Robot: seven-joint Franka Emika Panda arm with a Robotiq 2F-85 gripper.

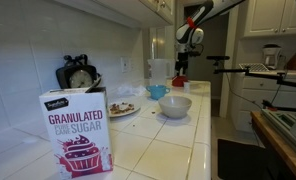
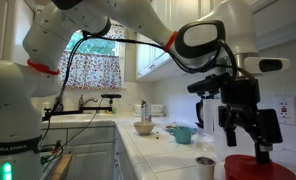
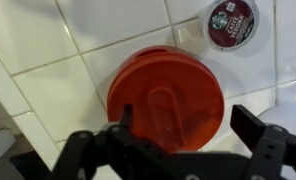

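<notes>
Under the wrist camera lies a round red lid (image 3: 200, 88) with a raised bar handle (image 3: 166, 112) across its middle. My gripper is open above it, one finger at each side of the picture, and the handle lies between them without visible contact. Exterior view 2 shows the red pot (image 2: 256, 168) low at the right, directly beneath the gripper. From exterior view 1 the red pot (image 1: 179, 81) is small at the far end of the counter, with the arm over it.
A coffee pod cup (image 3: 230, 22) stands close to the lid. Along the counter are a grey bowl (image 1: 175, 106), a teal pot (image 1: 157, 92), a plate of food (image 1: 123, 108) and a sugar box (image 1: 81, 134). Bare white tile (image 1: 153, 150) lies in front.
</notes>
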